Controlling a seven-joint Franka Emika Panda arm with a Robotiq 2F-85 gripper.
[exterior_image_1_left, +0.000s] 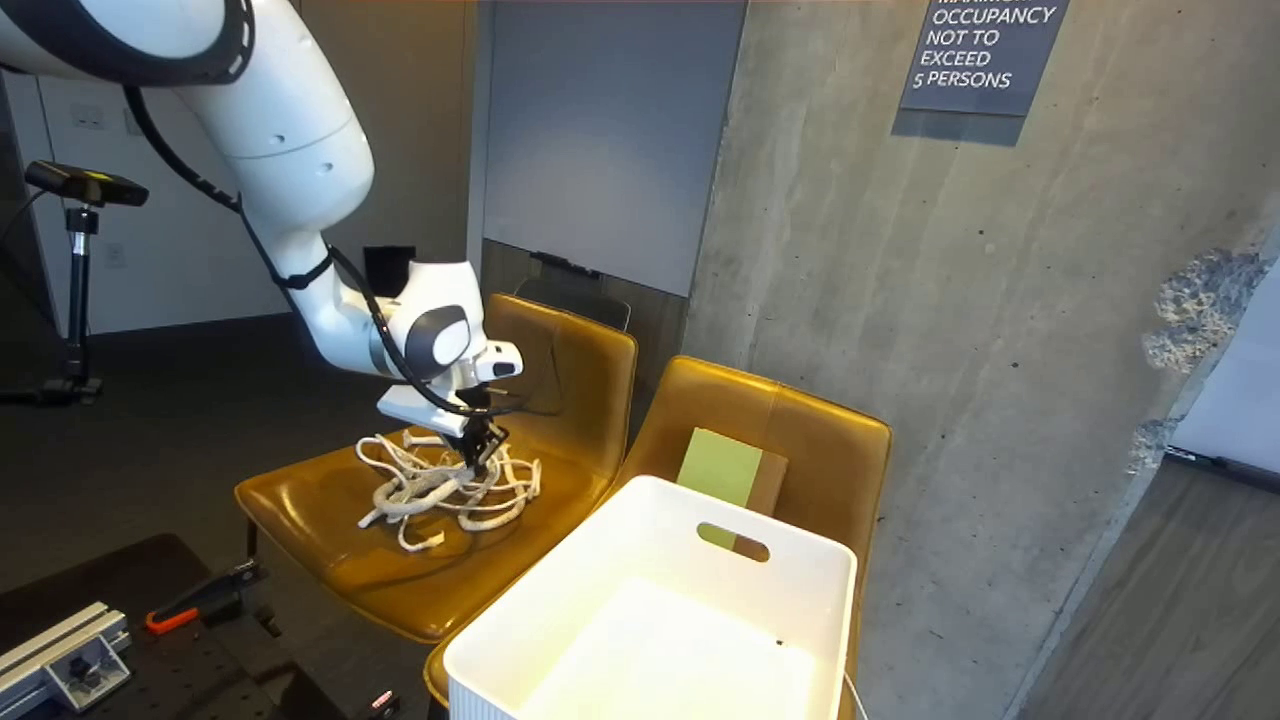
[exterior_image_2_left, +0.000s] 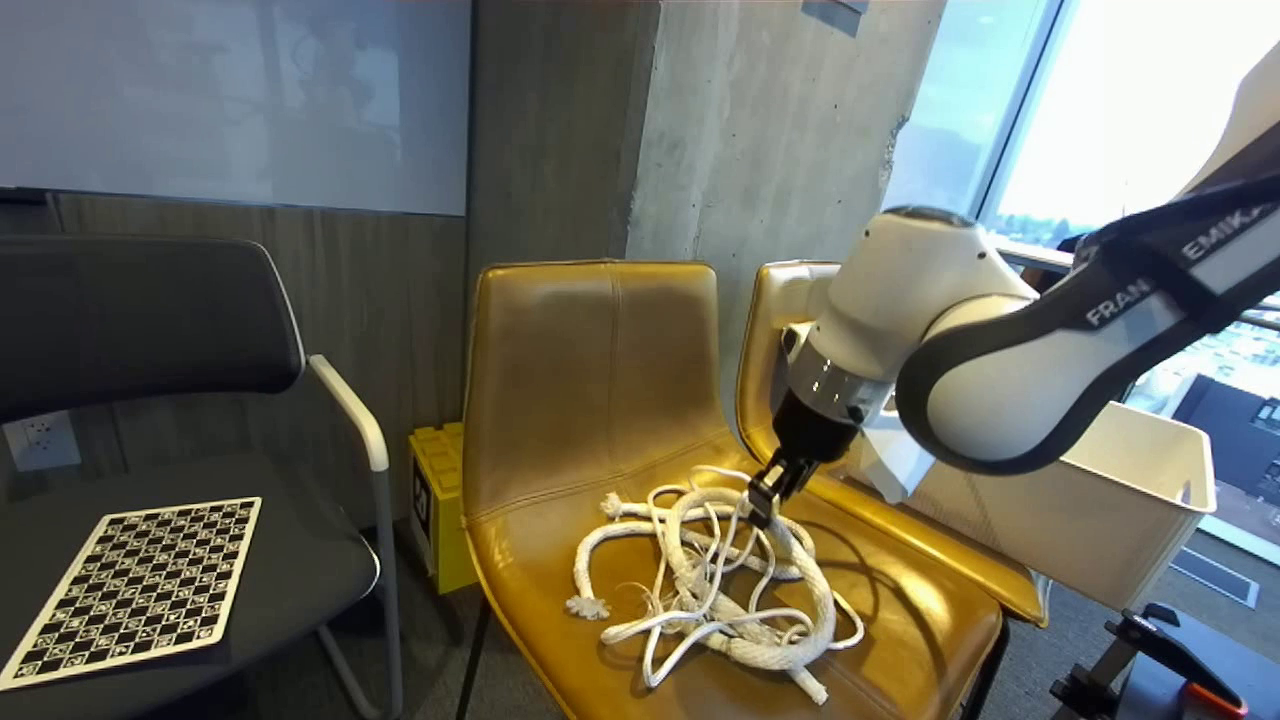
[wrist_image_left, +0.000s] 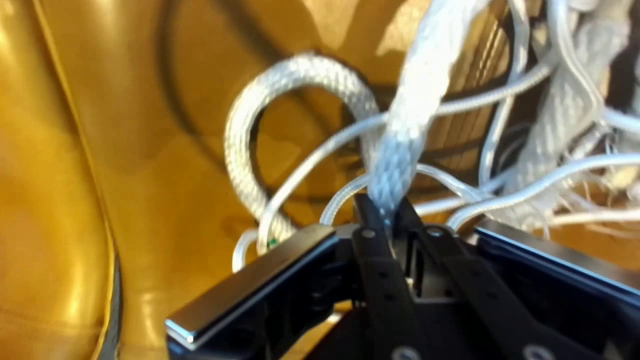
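Note:
A tangle of white rope, thick braided lengths mixed with thin cords, lies on the seat of a tan chair. My gripper is shut on a thick strand of it, which rises between the fingertips in the wrist view. Loops of the same rope spread over the seat below and around the gripper in exterior view 1. Beside the fingers, a thick curl and several thin cords rest on the leather or cross over it. The far end of the held strand cannot be made out.
A white bin with a bare floor stands on the second tan chair. Behind it, a green and brown board leans on that chair's backrest. A dark chair carrying a checkered board is off to the left in exterior view 2.

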